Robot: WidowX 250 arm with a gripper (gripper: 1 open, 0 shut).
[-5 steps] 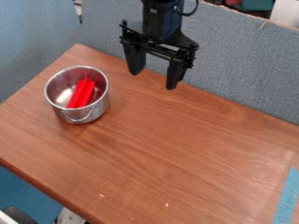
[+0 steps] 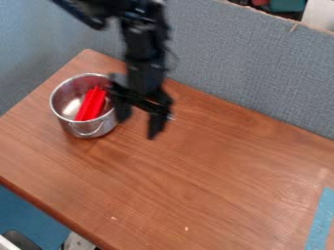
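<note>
A black gripper (image 2: pixel 137 113), blurred, hangs in the upper middle of the camera view at the right side of a metal bucket, its fingers spread open. Its left finger is at or over the bucket's right rim; whether they touch is unclear. The bucket (image 2: pixel 65 115) holds red objects (image 2: pixel 93 103), partly hidden at the right by the gripper.
The wooden table (image 2: pixel 209 186) is bare in the middle and on the right. A grey padded wall (image 2: pixel 248 68) runs along the back. A light blue strip (image 2: pixel 321 220) lies at the right edge.
The gripper has come down and to the left from the back middle of the table to the bucket's right side. The bucket looks unmoved.
</note>
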